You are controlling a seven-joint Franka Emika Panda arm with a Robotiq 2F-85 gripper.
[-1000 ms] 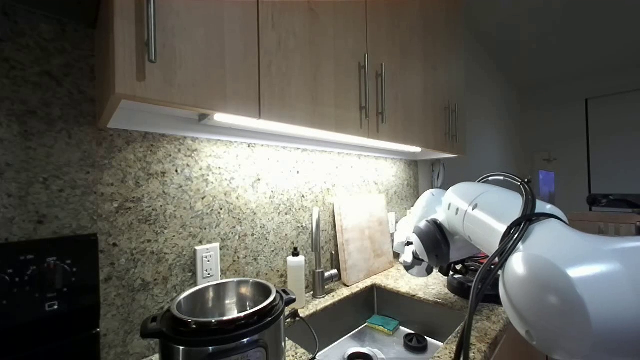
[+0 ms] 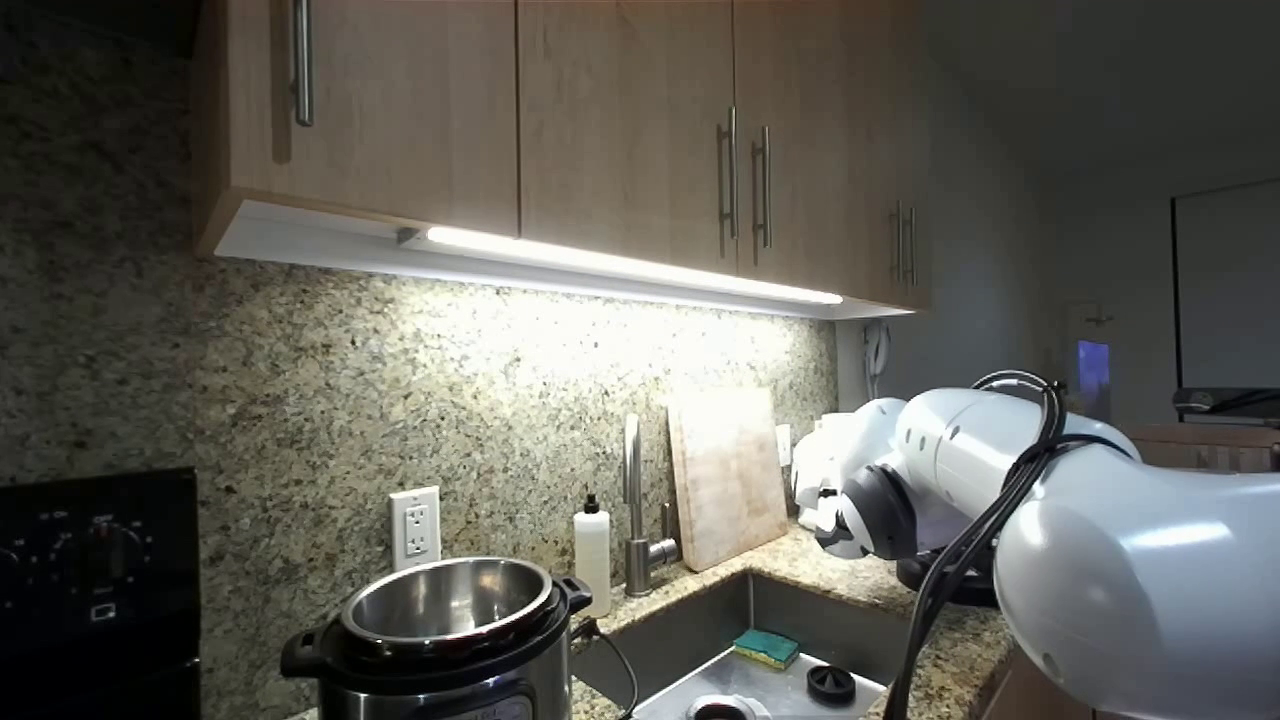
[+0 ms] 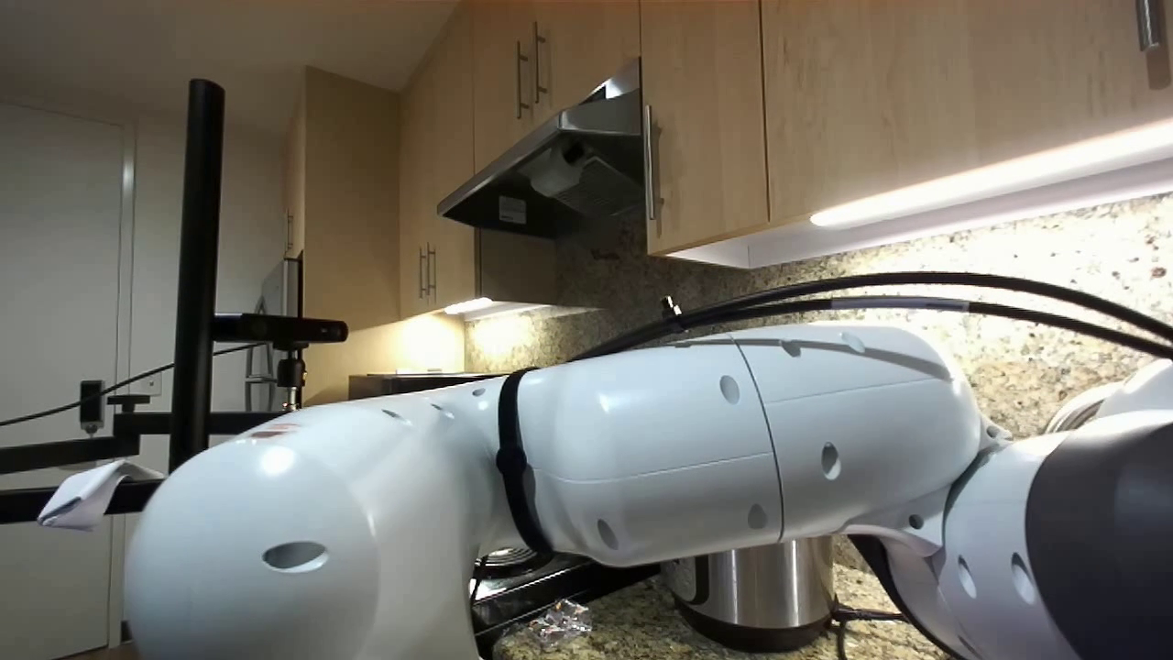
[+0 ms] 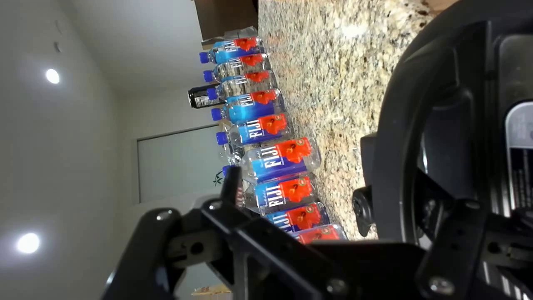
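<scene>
My gripper shows at the bottom of the wrist view, its two dark fingers wide apart. Nothing is gripped between them. A large black rounded object, looking like a cooker lid (image 4: 392, 165), fills the right side of that view; the right finger overlaps it, and I cannot tell whether they touch. In exterior view 1 the black object (image 2: 978, 588) is mostly hidden behind the arm, on the counter beyond the sink. The steel cooker (image 2: 450, 636) stands lidless at the front left. Exterior view 2 shows mainly the arm, with the fingers hidden.
Several Fiji water bottles (image 4: 280, 155) stand in a row on the granite counter (image 4: 330, 75). The sink (image 2: 684, 636) holds a sponge (image 2: 765, 648). A soap bottle (image 2: 591, 558), faucet (image 2: 633, 504) and leaning cutting board (image 2: 732, 480) line the backsplash.
The arm's wrist and forearm have dropped a little and shifted slightly right in exterior view 1, covering more of the black object. The cooker and sink items have not moved.
</scene>
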